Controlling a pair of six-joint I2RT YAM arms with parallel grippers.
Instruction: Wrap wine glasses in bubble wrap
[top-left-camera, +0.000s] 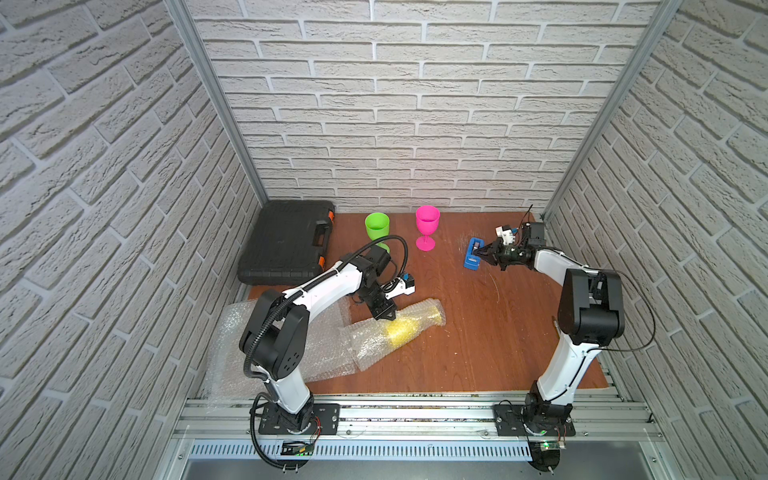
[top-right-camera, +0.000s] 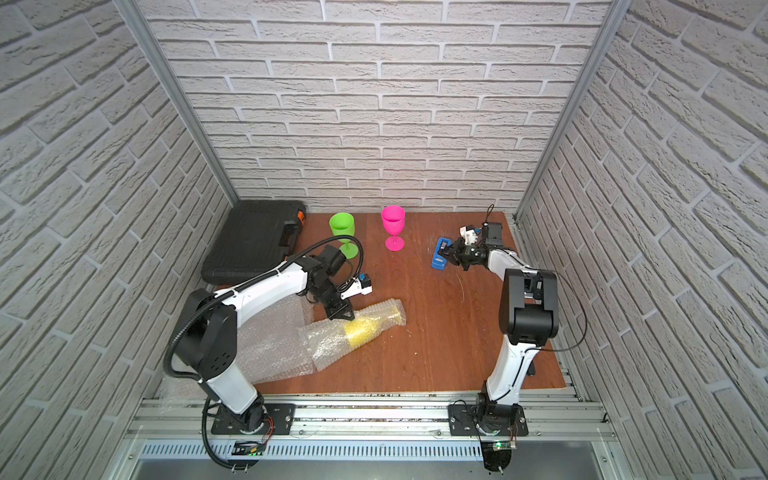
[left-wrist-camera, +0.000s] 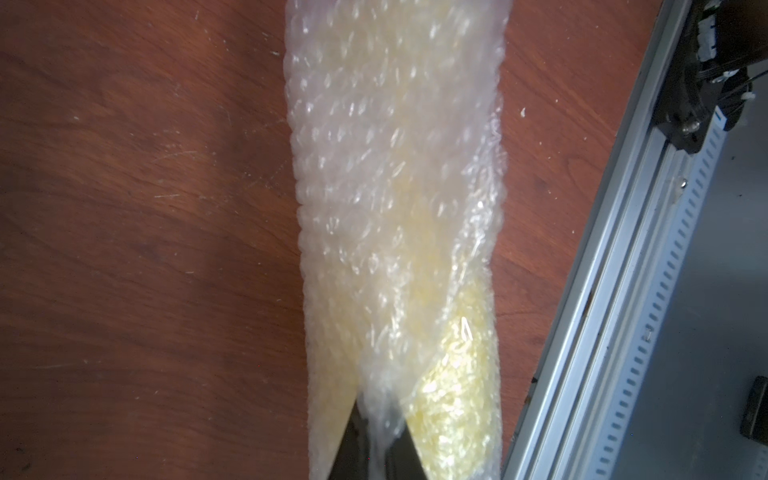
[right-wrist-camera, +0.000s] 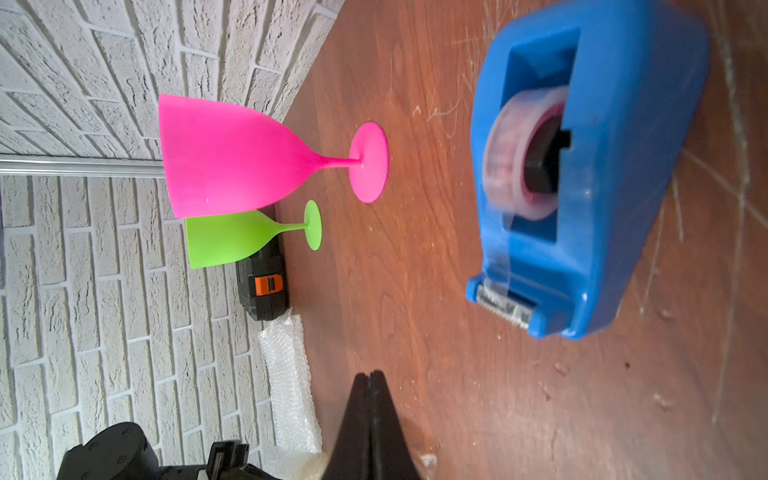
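In the left wrist view, a bubble wrap roll (left-wrist-camera: 392, 160) shows something yellow through its layers. My left gripper is shut on a fold of that wrap. The blue tape dispenser (right-wrist-camera: 624, 160) stands on the table, its clear tape (right-wrist-camera: 497, 248) running from the roll (right-wrist-camera: 512, 152) down to the cutter (right-wrist-camera: 504, 305). My right gripper is shut with nothing between its fingertips, apart from the cutter and the tape end. Upright behind are a pink glass (top-left-camera: 428, 219) and a green glass (top-left-camera: 377, 225); the left arm partly hides the green one.
A black case (top-left-camera: 284, 240) occupies the back left. Flat bubble wrap (top-left-camera: 240, 352) covers the table's left side, partly under the left arm. Bare wood (top-left-camera: 496, 344) lies clear at front right.
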